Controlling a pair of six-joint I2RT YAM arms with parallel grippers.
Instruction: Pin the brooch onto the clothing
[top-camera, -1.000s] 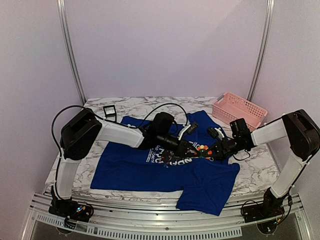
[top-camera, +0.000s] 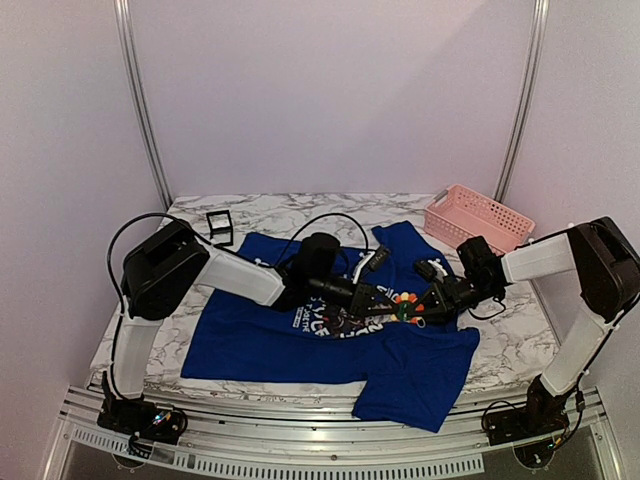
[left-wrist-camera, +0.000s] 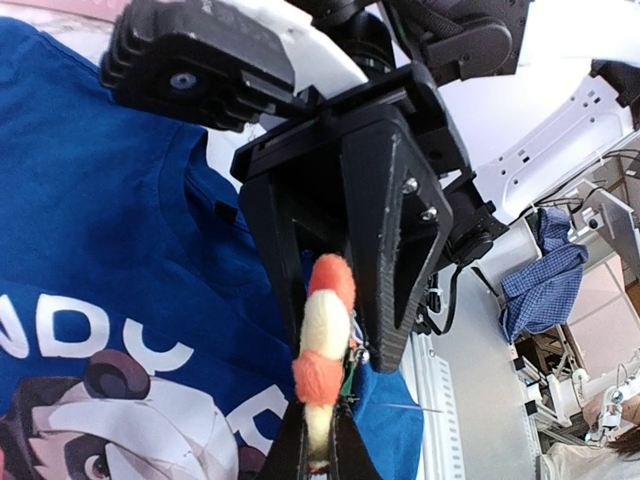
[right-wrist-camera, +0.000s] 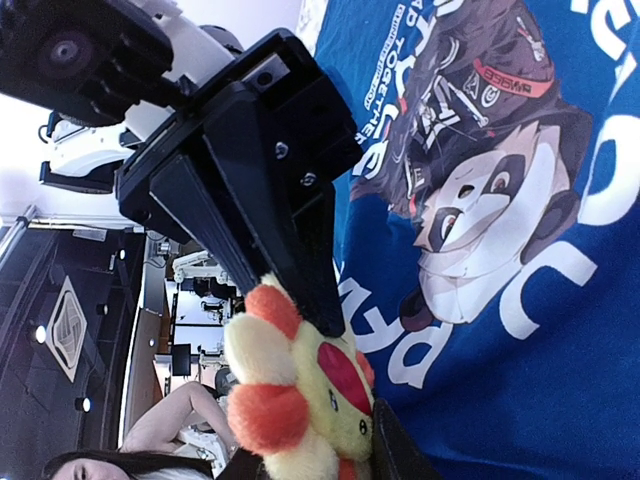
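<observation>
A fluffy flower brooch (top-camera: 405, 300) with orange and cream petals and a yellow face is between my two grippers over the blue printed shirt (top-camera: 250, 350). In the left wrist view it appears edge-on (left-wrist-camera: 322, 370), with its metal pin behind it, and my left gripper is shut on it from below. My right gripper (top-camera: 425, 308) meets it from the right. In the right wrist view the brooch's face (right-wrist-camera: 335, 395) sits over that gripper's fingertips, which are largely hidden, so how far they stand apart is unclear.
A pink plastic basket (top-camera: 478, 215) stands at the back right of the marble table. A small black-framed object (top-camera: 219, 228) lies at the back left. Bare marble (top-camera: 300, 205) shows along the back.
Both arms have shifted only slightly around the brooch; the left gripper appears a little lower in the top view. The shirt lies as before.
</observation>
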